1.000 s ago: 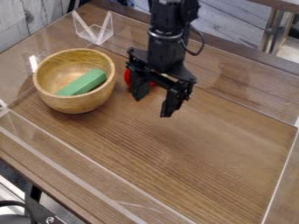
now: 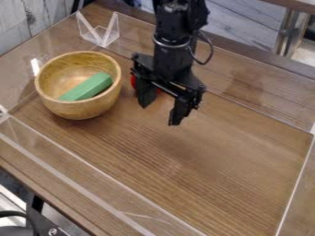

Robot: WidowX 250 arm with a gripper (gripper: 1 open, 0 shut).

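My black gripper (image 2: 165, 90) hangs low over the wooden table (image 2: 215, 175), just right of a yellow bowl (image 2: 76, 112) that holds a green object (image 2: 87, 88). A red object (image 2: 140, 77) lies behind the gripper, mostly hidden by it. The fingers are open, with nothing between them.
A clear plastic piece (image 2: 96, 29) stands at the back left. The right and front of the table are mostly bare. A pale edge runs along the back right, and a dark cable lies at the front left corner.
The gripper has shifted and turned slightly above the table, with its upper body tilting differently. The bowl and the green object look the same.
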